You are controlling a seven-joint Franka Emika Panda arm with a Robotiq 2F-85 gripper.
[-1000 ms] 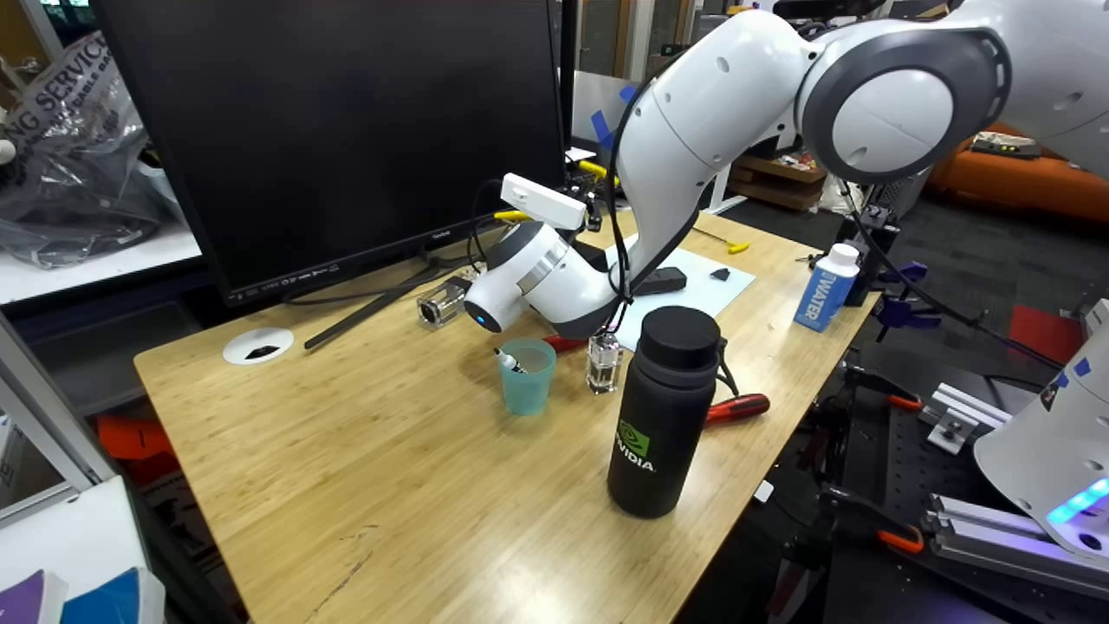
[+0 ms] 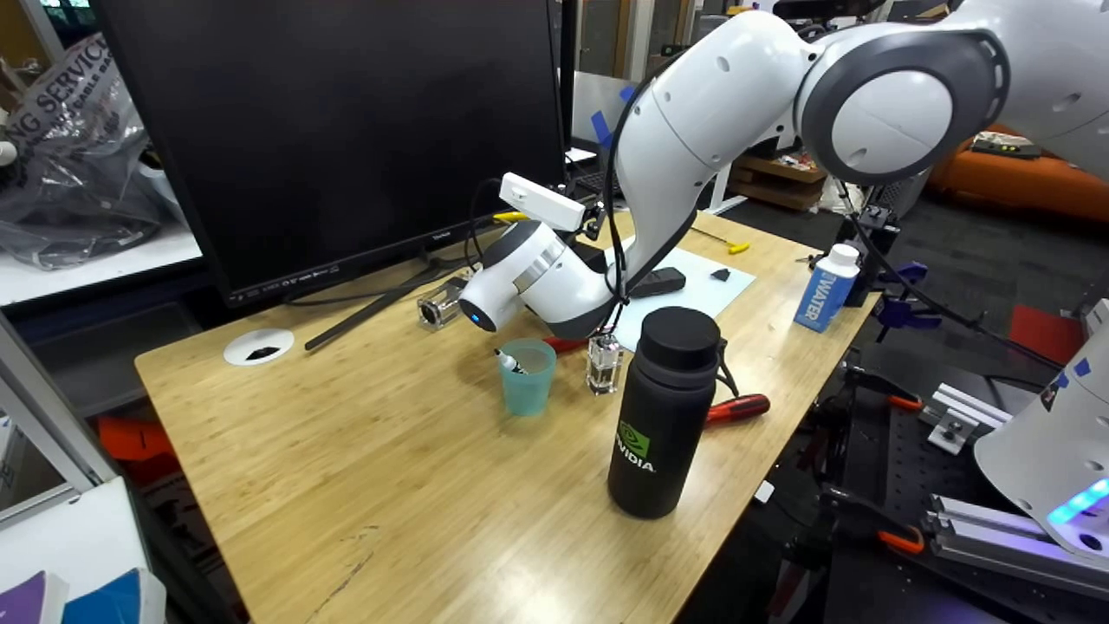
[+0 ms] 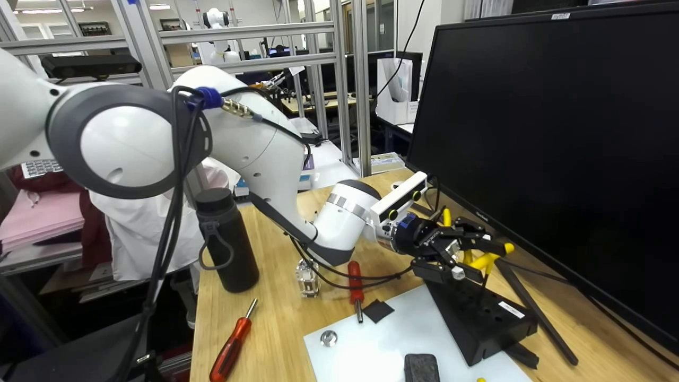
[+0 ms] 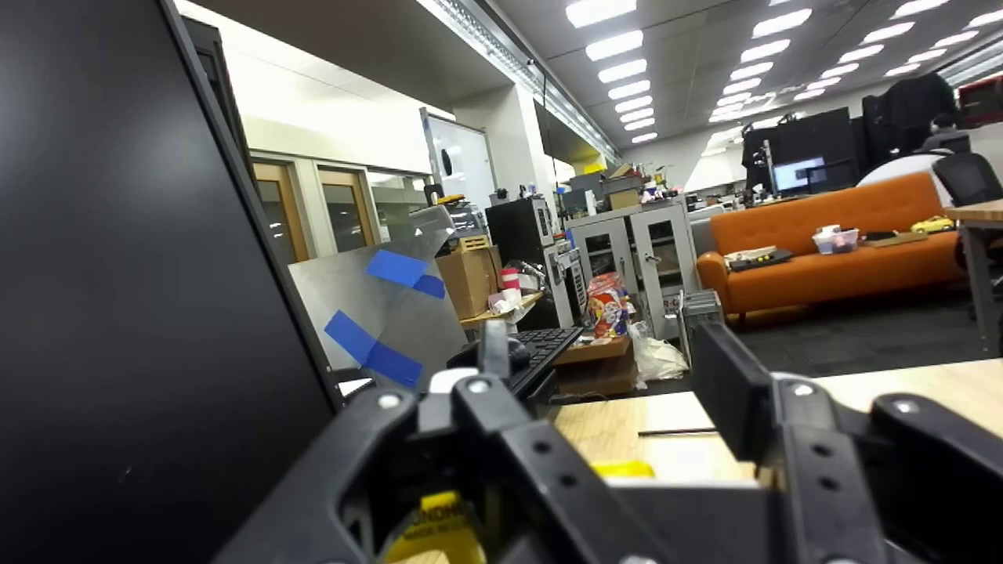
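Note:
In exterior view 2, my gripper (image 3: 481, 260) is at the black tool holder (image 3: 484, 324) before the monitor. Its fingers are open, with a finger pad (image 4: 733, 390) on the right of the wrist view and the other on the left. Yellow-handled hex keys (image 3: 488, 260) stand in the holder, close around the fingers. Part of a yellow handle (image 4: 625, 468) shows low between the fingers, and a lettered one (image 4: 437, 531) lies lower left. Whether any handle touches a finger, I cannot tell. My arm hides the gripper in exterior view 1.
The monitor (image 3: 547, 146) rises close beside the gripper. A black bottle (image 2: 665, 416), a teal cup (image 2: 528, 385) with a marker, and red screwdrivers (image 3: 232, 347) occupy the table. A blue-white water carton (image 2: 826, 291) stands near its edge. The table's front left is clear.
A yellow handle showing above the gripper area, behind the white camera bar, in exterior view 1 is no longer visible there. The arm has hardly moved.

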